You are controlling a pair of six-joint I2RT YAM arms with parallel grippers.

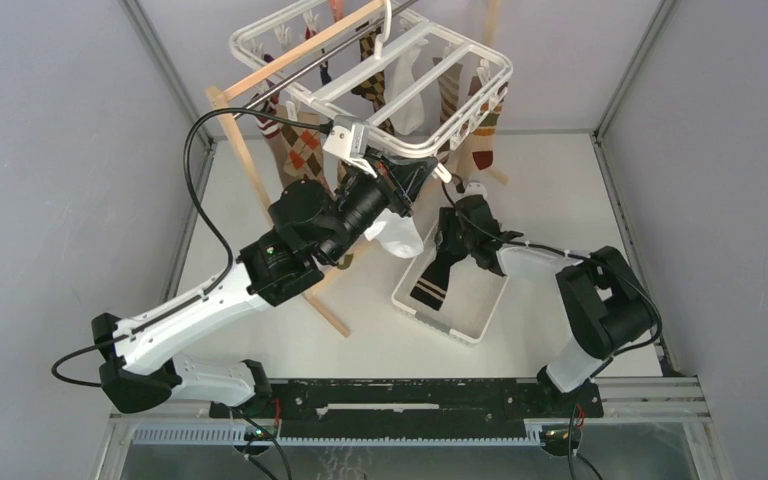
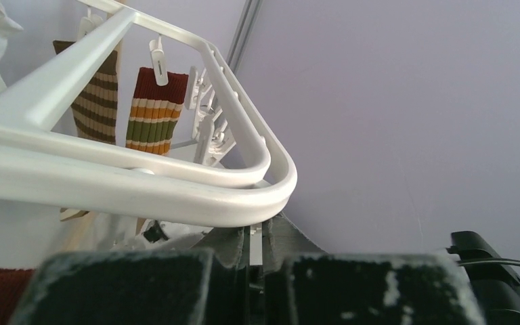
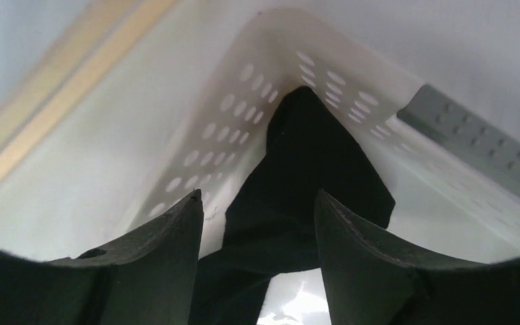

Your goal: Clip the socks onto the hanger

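Note:
The white hanger carries several socks, among them an argyle one and a striped one. My left gripper is shut at the hanger's front right corner, seemingly on part of it; the exact grip is hard to tell. A white sock hangs just below. In the white basket lies a dark sock with pale stripes. My right gripper is open and low in the basket, directly over the dark sock.
A wooden stand supports the hanger, with a leg reaching the floor left of the basket. Grey walls bound both sides. The floor at left is partly clear.

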